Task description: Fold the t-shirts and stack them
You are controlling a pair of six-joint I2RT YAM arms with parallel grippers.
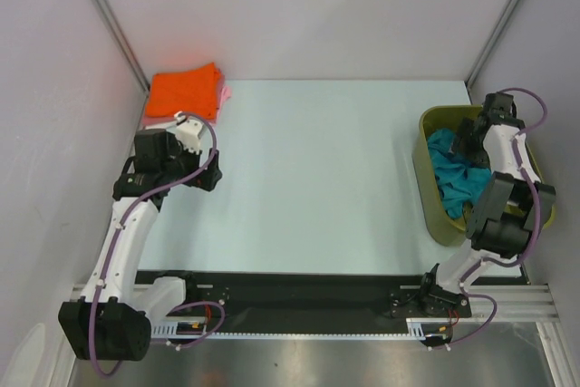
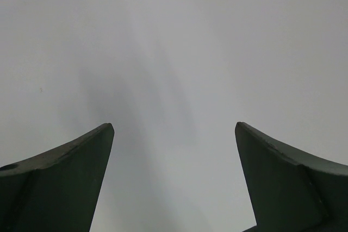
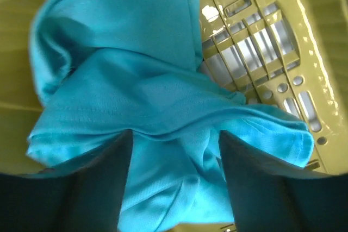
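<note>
A crumpled turquoise shirt (image 1: 456, 186) lies in the olive basket (image 1: 422, 169) at the right; the right wrist view shows its loose folds (image 3: 125, 91) close below the fingers. My right gripper (image 1: 467, 138) is down inside the basket over the shirt, fingers apart, their ends blurred against the cloth. At the upper left, an orange folded shirt (image 1: 181, 93) tops a pile with pink and white layers. My left gripper (image 1: 204, 174) is open over bare table below that pile, nothing between its fingers.
The middle of the white table (image 1: 308, 169) is clear. Walls border it on the left, back and right. The basket's slatted floor (image 3: 255, 42) shows beside the shirt.
</note>
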